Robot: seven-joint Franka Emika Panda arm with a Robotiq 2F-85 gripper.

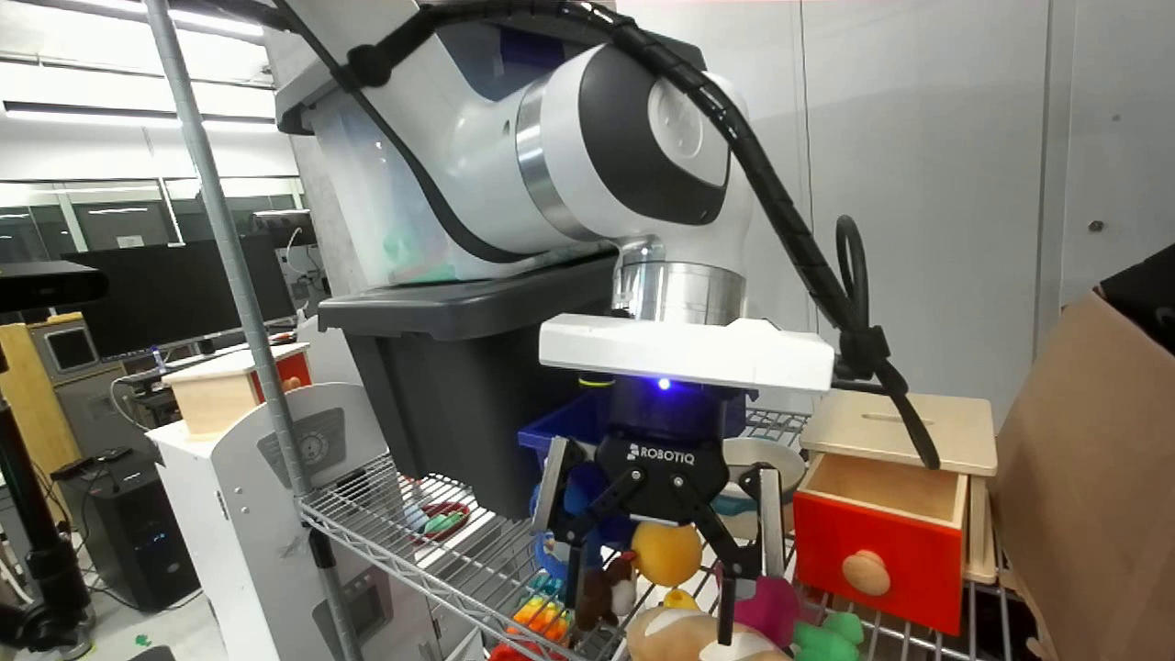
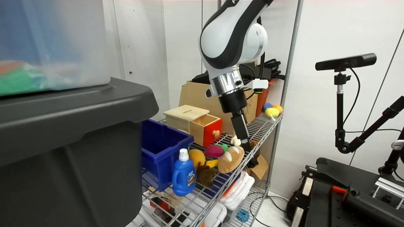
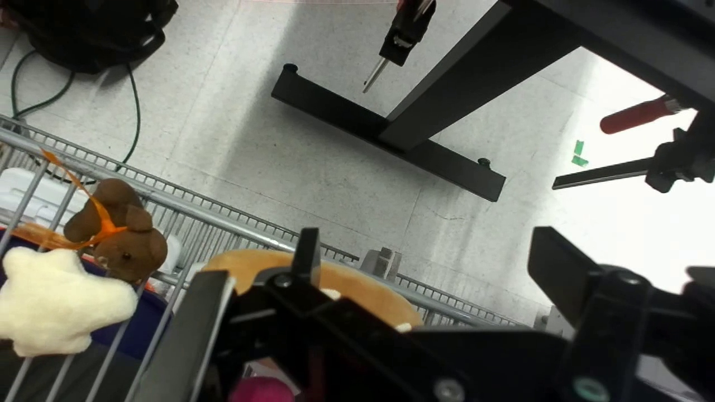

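My gripper [image 1: 647, 622] hangs over the front of the wire shelf with its fingers spread wide and nothing between them. In the first exterior view its fingertips overlap the tan bread plush [image 1: 664, 637]. The wrist view shows that bread [image 3: 362, 295] partly hidden behind one finger, while bare floor lies beyond the shelf edge between the fingertips. A magenta plush [image 2: 214, 151] and a yellow-orange round plush [image 2: 196, 156] sit near the bread. To the side in the wrist view are a cream star plush [image 3: 63, 301] and a brown plush [image 3: 124, 231].
A wooden box with its red-fronted drawer [image 1: 870, 556] pulled out stands at the right. The blue bin [image 2: 163, 145], blue bottle [image 2: 184, 174] and large dark tote [image 1: 474, 386] crowd the other side. The shelf's front rail [image 2: 227, 185] runs close to the gripper.
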